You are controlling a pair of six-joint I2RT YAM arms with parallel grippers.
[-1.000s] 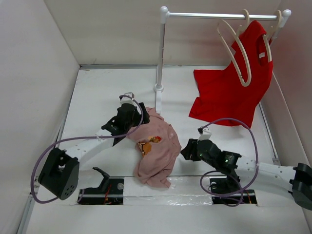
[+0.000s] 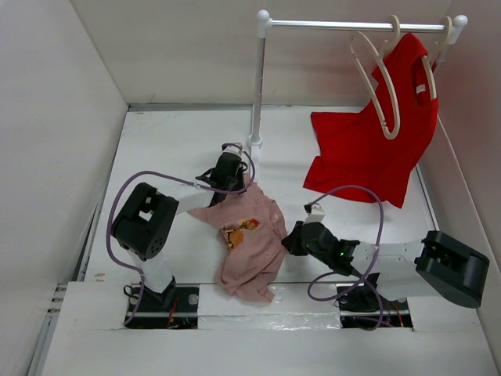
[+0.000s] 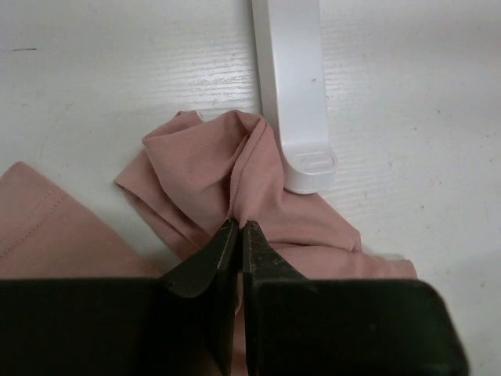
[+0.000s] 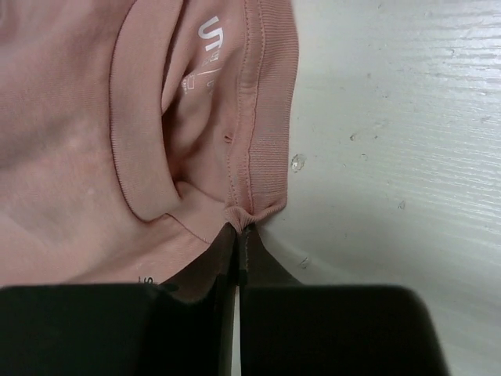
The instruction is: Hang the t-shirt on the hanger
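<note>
A pink t-shirt (image 2: 250, 258) with an orange print lies crumpled on the white floor. My left gripper is at its upper corner beside the rack's foot (image 3: 293, 94), fingers closed around a bunched fold. My right gripper is shut on the ribbed collar at the shirt's right edge. A red shirt (image 2: 352, 157) hangs from a white hanger at the back right and spreads onto the floor; an empty hanger (image 2: 389, 117) hangs in front of it.
The rack's post (image 2: 257, 94) and rail (image 2: 352, 24) stand at the back. Walls enclose both sides. Bare floor lies left of the pink shirt.
My left arm has moved toward the back and right, to the shirt's corner by the post, its fingers closing there. My right arm has moved slightly left, onto the shirt's edge.
</note>
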